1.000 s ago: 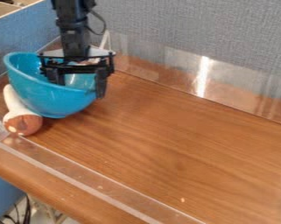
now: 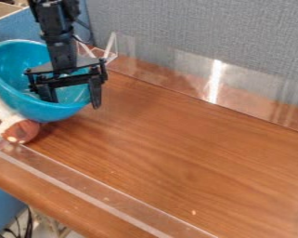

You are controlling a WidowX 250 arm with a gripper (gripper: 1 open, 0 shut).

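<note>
My black gripper [image 2: 67, 87] is open at the blue bowl [image 2: 30, 104], its fingers over and partly inside the bowl at its right side. The bowl sits at the left end of the wooden table, looking tilted. A white and orange soft-looking object [image 2: 19, 127] lies beside the bowl's near left side, partly hidden by it. Whether a finger touches the bowl's rim is unclear.
The wooden table [image 2: 195, 158] is clear across the middle and right. A grey wall [image 2: 195, 37] and clear edging stand at the back. A clear strip runs along the front left edge.
My gripper has moved left and slightly down. The bowl has shifted left along with it, toward the table's left edge.
</note>
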